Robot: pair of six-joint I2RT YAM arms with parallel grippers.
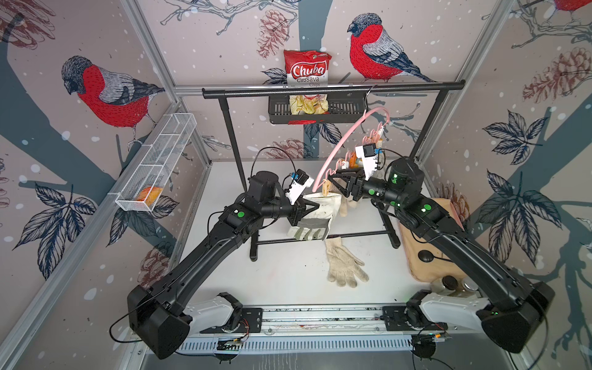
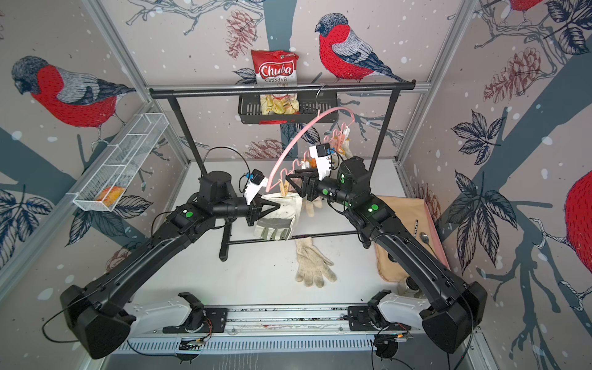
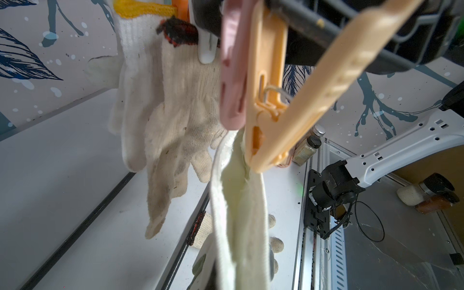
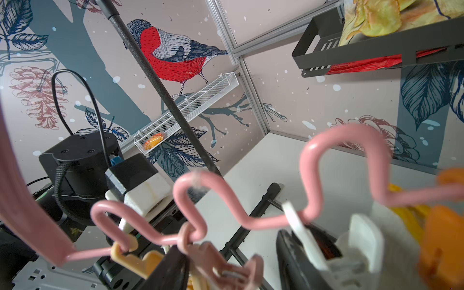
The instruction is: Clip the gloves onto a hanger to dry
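Note:
A white glove with a grey palm (image 1: 317,212) hangs cuff up, my left gripper (image 1: 315,207) shut on its side. In the left wrist view its open cuff (image 3: 241,207) faces up. A peach clip (image 3: 268,96) and a pink clip (image 3: 235,72) hang over it from the pink hanger (image 1: 345,138). The peach clip's tip meets the cuff edge; whether it grips the cloth is unclear. My right gripper is partly open, its fingers (image 4: 295,261) either side of the pink clip, with a gap on one side. A beige glove (image 1: 344,264) lies on the table.
Other gloves (image 3: 169,106) hang farther along the hanger, close to my right gripper. The black rack's lower bar (image 1: 283,239) crosses behind the held glove. The table (image 1: 283,271) is bare at front left.

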